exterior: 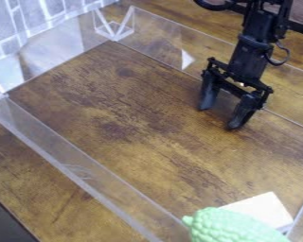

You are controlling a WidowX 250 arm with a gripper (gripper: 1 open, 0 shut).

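The black gripper (222, 104) hangs low over the wooden board (116, 132) at the right, its fingertips down at or near the surface. Its two fingers stand apart, and nothing shows clearly between them. A light green bumpy object (237, 227), shaped like a cob or gourd, lies at the bottom right edge, well away from the gripper, beside a white block (261, 210).
Clear plastic walls (60, 161) border the work area on the left, back and right. A white tiled surface (34, 24) is at the back left. The middle and left of the board are bare.
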